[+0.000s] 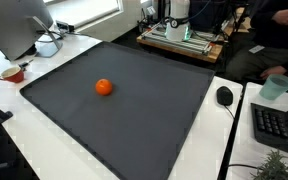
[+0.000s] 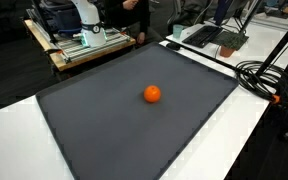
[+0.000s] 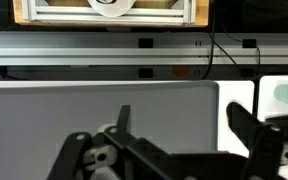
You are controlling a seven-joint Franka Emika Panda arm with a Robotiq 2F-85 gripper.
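A round orange object (image 1: pixel 104 87), like a ball or small fruit, rests on the dark grey board (image 1: pixel 134 120) in exterior view 1, towards its far left part. Exterior view 2 shows the same orange object (image 2: pixel 152 94) near the board's middle. In the wrist view my gripper is open, its two black fingers wide apart with only the bare grey board visible between them. The orange object is out of sight there. Neither exterior view shows the fingers; the white arm base (image 2: pixel 87 15) stands beyond the board.
A red cup (image 1: pixel 13 74) stands off the board's left corner. Along the other side are a black mouse (image 1: pixel 224 96), a pale green cup (image 1: pixel 276 87) and a keyboard (image 1: pixel 279 130). Coiled black cable (image 2: pixel 264 78) lies beside the board. Most of the board is clear.
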